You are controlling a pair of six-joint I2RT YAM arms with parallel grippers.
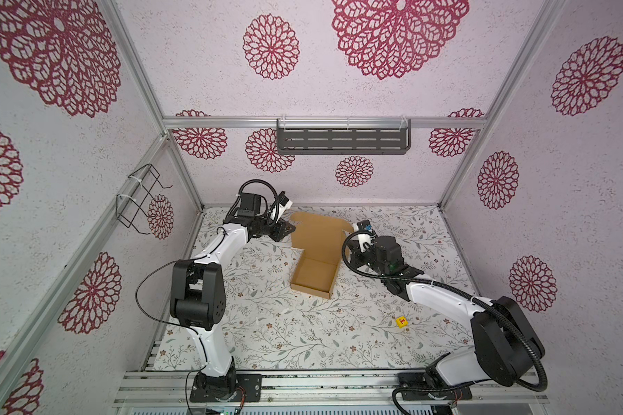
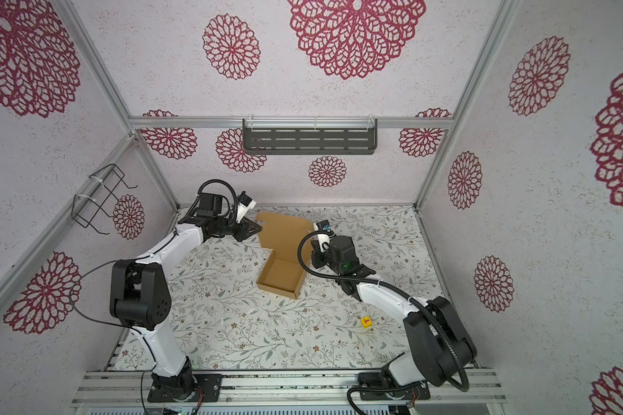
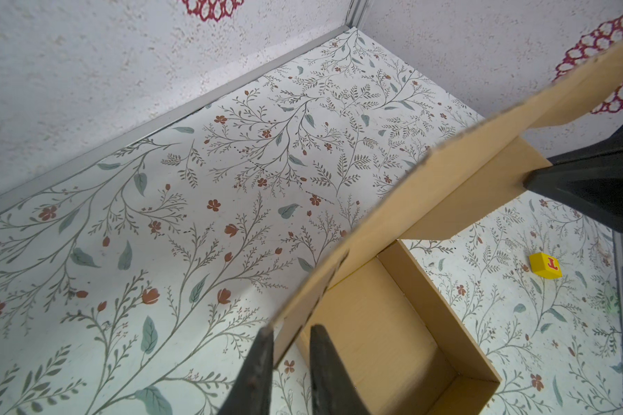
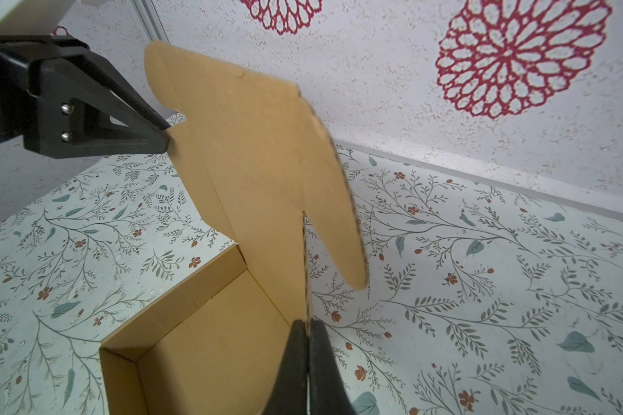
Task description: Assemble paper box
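Observation:
A brown cardboard box sits on the patterned table, its tray [image 1: 315, 278] open toward the front and its lid panel [image 1: 318, 233] standing raised at the back. In the right wrist view, my right gripper is shut on the thin side flap at the lid's right. My left gripper stands part open at the lid's left side. The left side flap [image 4: 204, 183] has its edge at those fingertips, and its near corner shows in the gap between them. A rounded front tab [image 4: 335, 228] bends down from the lid's far edge.
A small yellow block [image 1: 401, 321] lies on the table at front right. A dark shelf [image 1: 344, 141] hangs on the back wall, and a wire rack [image 1: 140, 197] on the left one. Bare table surrounds the box.

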